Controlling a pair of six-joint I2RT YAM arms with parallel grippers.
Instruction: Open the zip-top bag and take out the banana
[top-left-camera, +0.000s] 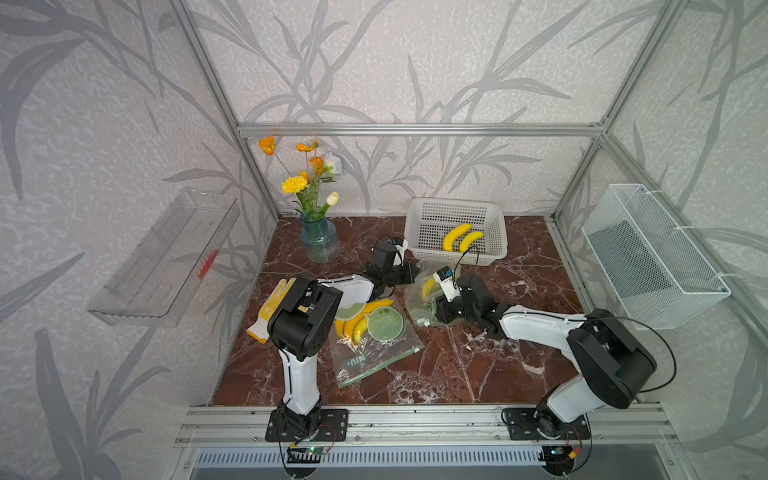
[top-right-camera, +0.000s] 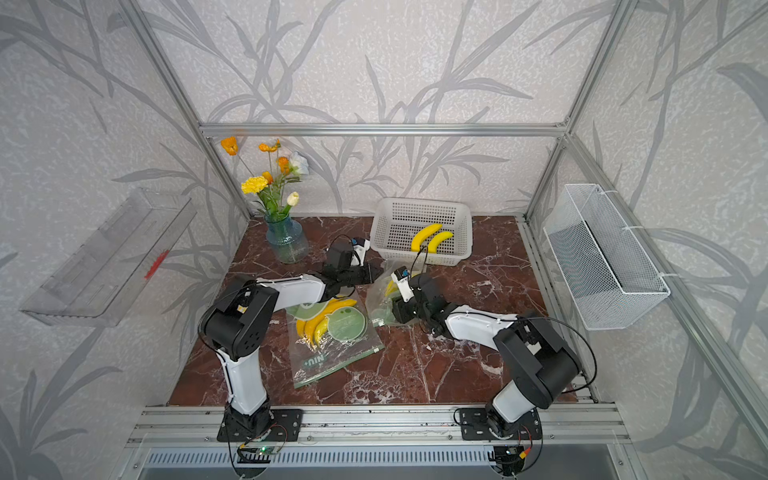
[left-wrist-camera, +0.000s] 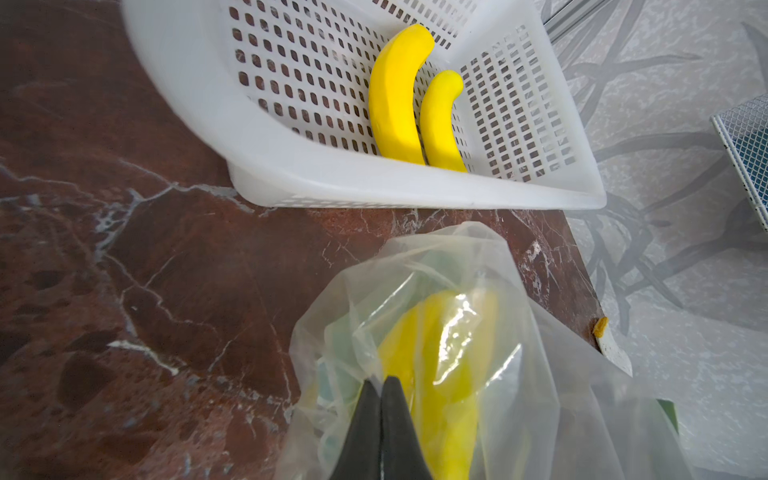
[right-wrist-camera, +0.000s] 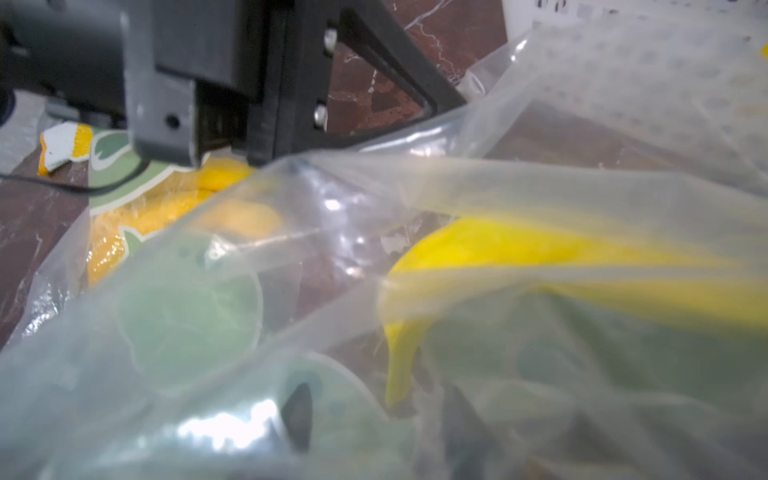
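Note:
A clear zip top bag (top-left-camera: 416, 312) lies spread between my two grippers, a yellow banana (left-wrist-camera: 436, 360) showing through its film. My left gripper is shut at the bag's edge, and the film runs up to its fingertips. In the right wrist view, cloudy film covers much of the picture. Behind it, my right gripper shows as two dark fingers standing apart, the banana's stem close to the gap between them. From above, the right gripper sits low at the bag's right side. Whether film lies between its fingers is hidden.
A white basket (top-left-camera: 416, 232) with two bananas stands just behind the bag. Another clear bag (top-left-camera: 376, 364), holding bananas, lies in front of the left arm. A flower vase (top-left-camera: 320, 240) stands at back left. The front right table is clear.

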